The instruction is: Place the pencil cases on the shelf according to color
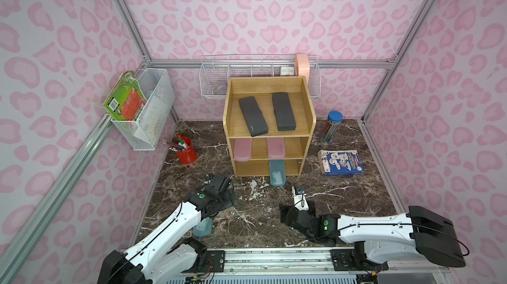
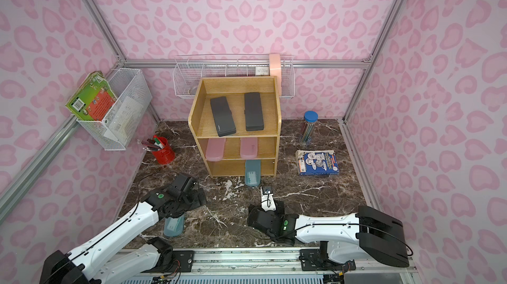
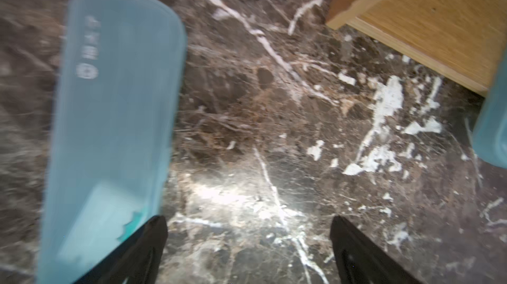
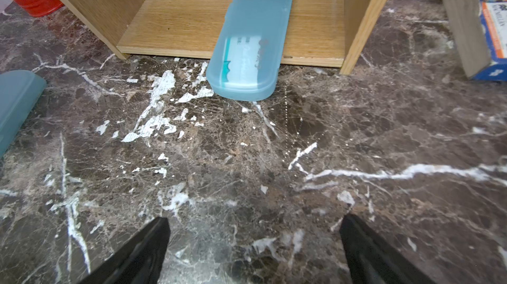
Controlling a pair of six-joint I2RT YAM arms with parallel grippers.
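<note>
Two dark grey pencil cases, the left one (image 1: 253, 115) slanted and the right one (image 1: 283, 110) straighter, lie on the top level of the wooden shelf (image 1: 268, 139). On the middle level are two pink cases (image 1: 242, 149). One blue case (image 4: 247, 46) is in the bottom level, its front end sticking out past the edge. A second blue case (image 3: 113, 125) lies on the table at left, partly under the left arm in both top views. Beside it, my left gripper is open and empty. My right gripper, open over bare table, stands in front of the shelf.
A red pen cup (image 1: 186, 151) stands left of the shelf. To the right are a blue-lidded pencil jar (image 1: 331, 127) and a thick blue book (image 1: 341, 162). Wire baskets hang at the left (image 1: 143, 108) and behind the shelf. Table between the arms is clear.
</note>
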